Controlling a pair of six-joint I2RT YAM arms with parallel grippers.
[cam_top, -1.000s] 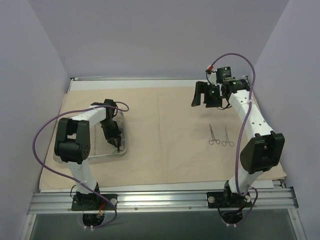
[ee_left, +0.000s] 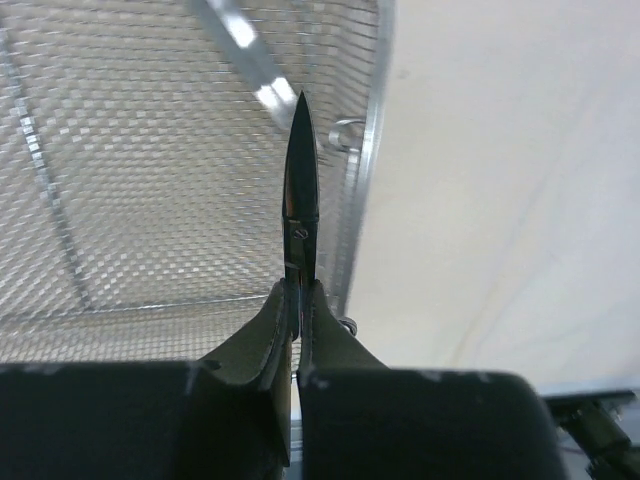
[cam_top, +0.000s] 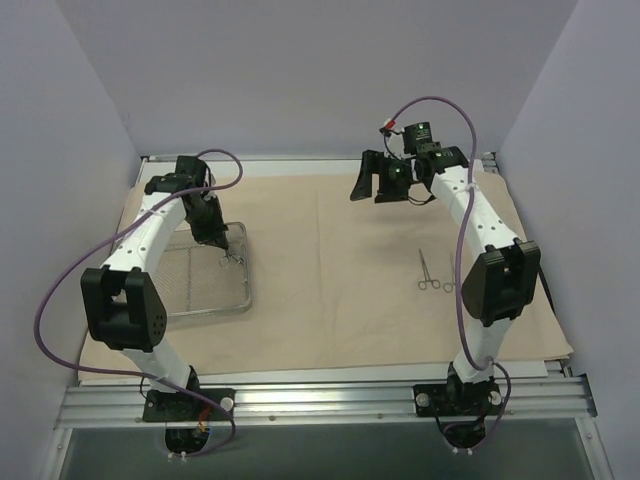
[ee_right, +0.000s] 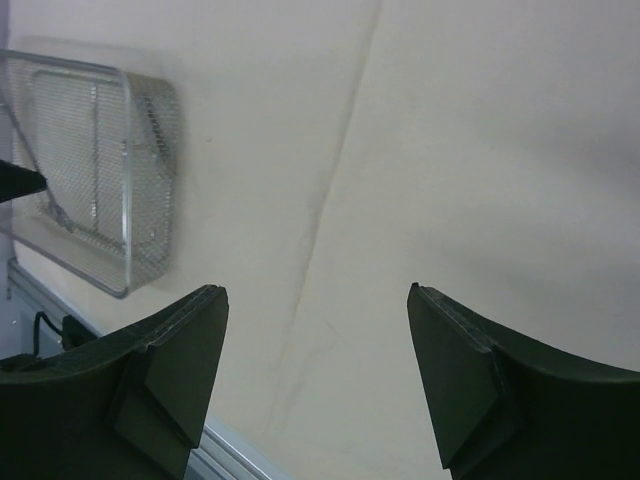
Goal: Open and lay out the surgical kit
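In the left wrist view a slim, dark pointed instrument with a pivot screw, scissors-like, is pinched in my left gripper, its point away from the fingers. My left gripper is over the right side of the wire mesh tray. A flat metal tool and a small ring show inside the tray. My right gripper hovers over the back of the cloth, fingers apart and empty; the right wrist view shows bare cloth between its fingers.
A ringed instrument lies on the cloth at right; another ringed one beside it is partly covered by the right arm. Bare cloth spreads across the middle. Walls border the back and sides.
My left gripper has moved toward the back of the tray and slightly left. The right arm has shifted left and back, covering part of one laid-out instrument.
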